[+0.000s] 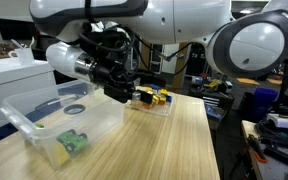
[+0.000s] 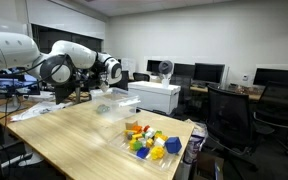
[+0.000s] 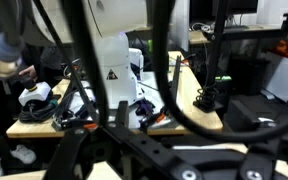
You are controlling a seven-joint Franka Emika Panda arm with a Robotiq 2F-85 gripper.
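Note:
A large clear plastic tub (image 1: 102, 118) stands on the wooden table, with a green item (image 1: 71, 141) inside near its front left. My gripper (image 1: 127, 90) is over the tub's right side in exterior view 1, with the wrist bent sideways above it. Its fingers are dark and small there, so their opening is unclear. In exterior view 2 the arm reaches in from the left, and the gripper hangs near the tub (image 2: 119, 108). Dark gripper parts cross the wrist view, and no held thing can be made out.
A shallow clear tray of colourful toy blocks (image 1: 154, 98) sits beyond the tub; those blocks (image 2: 154, 138) are nearer in exterior view 2. The wooden tabletop (image 1: 174, 145) is bare to the right of the tub. A white cabinet (image 2: 154, 96) stands behind the table.

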